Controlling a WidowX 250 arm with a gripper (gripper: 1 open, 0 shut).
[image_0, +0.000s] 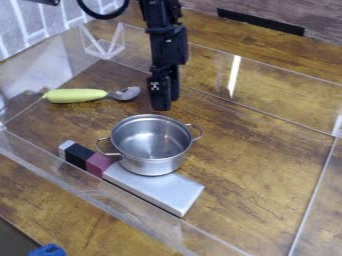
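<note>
My gripper (160, 98) hangs open above the wooden surface, behind the steel pot and to the right of a small silver spoon (127, 94). A pale yellow-green elongated object (72, 95) lies at the left. The steel pot (152, 142) with two side handles sits in front of the gripper, on or over a silver slab (160, 186) with a dark end block (83, 155).
Clear walls or edges border the wooden surface (247, 170) at the left and front. The right half is bare. A blue object (47, 250) is at the bottom left corner.
</note>
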